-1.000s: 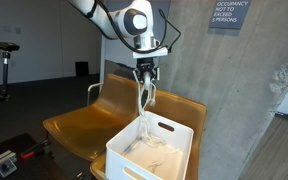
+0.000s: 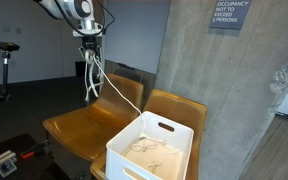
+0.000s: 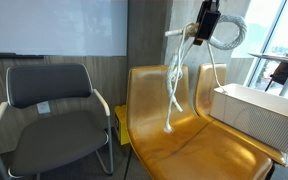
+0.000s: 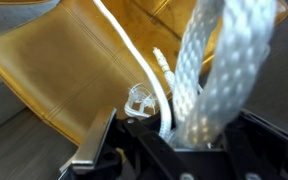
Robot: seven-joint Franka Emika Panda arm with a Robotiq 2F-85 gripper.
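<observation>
A white rope (image 2: 91, 75) hangs in loops from my gripper (image 2: 88, 46), high over the left tan chair. One strand slants down from it to the white box (image 2: 171, 131) on the right-hand seat, where thin rope lies on the box floor (image 2: 150, 153). In the second exterior view the rope (image 3: 173, 80) dangles below the gripper, with a coil (image 3: 230, 32) out to its right. Close to the wrist camera, thick rope (image 4: 225, 70) crosses the gripper and hides much of the fingers; they are shut with rope between them.
Under the gripper, the tan chair seat (image 2: 87, 130) is bare. A dark grey chair (image 3: 54, 100) stands to the left in the second exterior view. Behind are a whiteboard (image 3: 59, 28) and a concrete wall (image 2: 219, 75).
My gripper has moved left and up, away from above the white box to over the left chair. The rope has travelled with it, and a strand now stretches back to the box.
</observation>
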